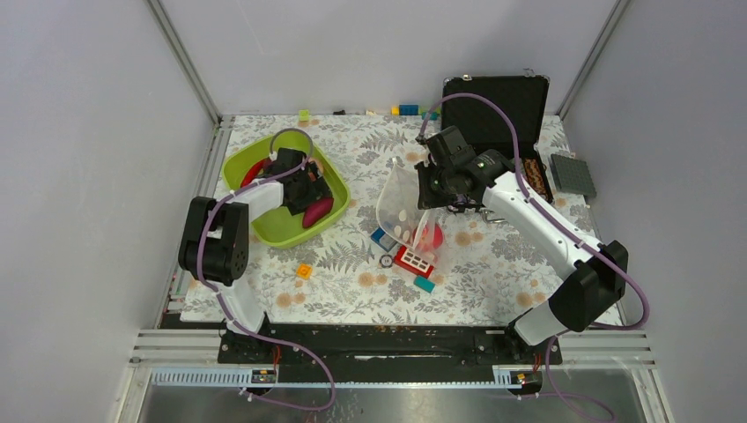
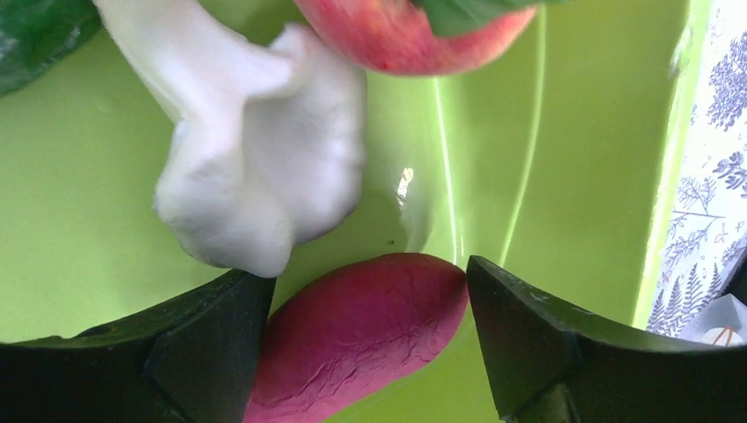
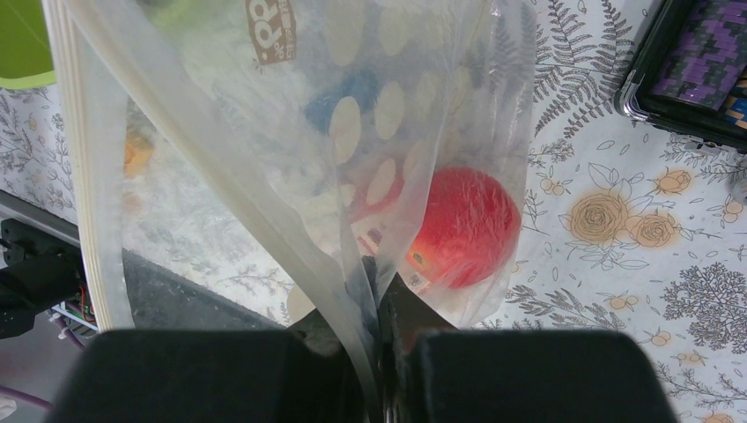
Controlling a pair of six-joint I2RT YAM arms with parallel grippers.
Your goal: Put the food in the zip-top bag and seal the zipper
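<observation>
In the green bin (image 1: pixel 282 231), my left gripper is part open, its fingers either side of a purple sweet potato (image 2: pixel 352 344). A white mushroom-like piece (image 2: pixel 264 167) and a peach-red fruit (image 2: pixel 423 48) lie beyond it, with a dark green vegetable (image 2: pixel 35 40) at the corner. My right gripper is shut on the edge of the clear zip bag (image 1: pixel 396 198), holding it up. A red round item (image 3: pixel 467 225) shows through the bag's plastic.
An open black case (image 1: pixel 493 110) stands at the back right, a grey pad (image 1: pixel 573 174) beside it. Small toy blocks (image 1: pixel 423 283) lie under and around the bag. The table's front middle is mostly clear.
</observation>
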